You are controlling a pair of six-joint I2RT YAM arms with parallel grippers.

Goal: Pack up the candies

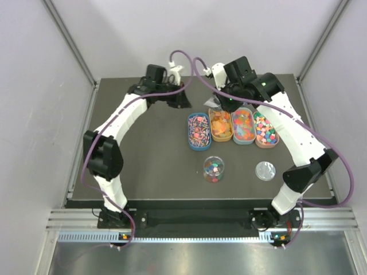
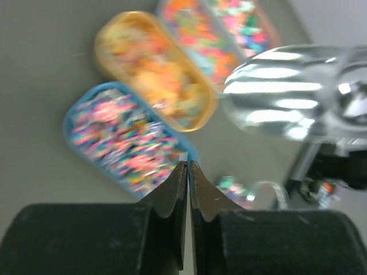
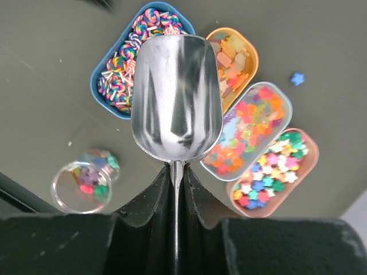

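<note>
My right gripper is shut on the handle of a metal scoop point(image 3: 178, 97), whose bowl shows no candy in it. Below the scoop are the blue tub of swirl lollipops point(image 3: 117, 74), the orange tub of gummies point(image 3: 232, 63), the clear tub of gummies point(image 3: 249, 129) and the pink tub of star candies point(image 3: 275, 172). A clear round jar point(image 1: 214, 169) with some colourful candies stands in front of the tubs. In the left wrist view, my left gripper has its fingertips together, nothing visible between them; the blue tub point(image 2: 123, 137) lies beyond.
A round clear lid point(image 1: 265, 171) lies right of the jar. One blue star candy point(image 3: 297, 79) sits loose on the table behind the tubs. The table's left side point(image 1: 152, 160) is bare.
</note>
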